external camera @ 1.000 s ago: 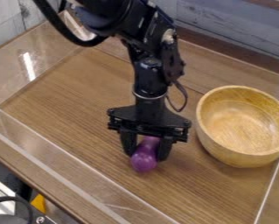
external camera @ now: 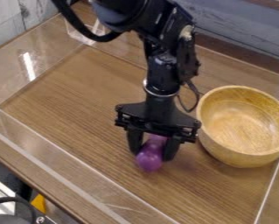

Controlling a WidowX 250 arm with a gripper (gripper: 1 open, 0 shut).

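Observation:
The black gripper (external camera: 156, 140) hangs low over the wooden table, its fingers around a purple object (external camera: 149, 158) resting on the wood. The upper part of the object is hidden by the gripper, and whether the fingers press on it is not clear. A large yellow wooden bowl (external camera: 242, 122) stands just right of the gripper.
The table (external camera: 72, 114) is clear on the left and in front. A clear plastic rim runs along the left, a grey wall (external camera: 235, 31) along the back. Cables and a small yellow item lie beyond the lower left edge.
The gripper has shifted slightly to the right and the arm above it leans a little differently. The purple object shows about as much below the fingers as before.

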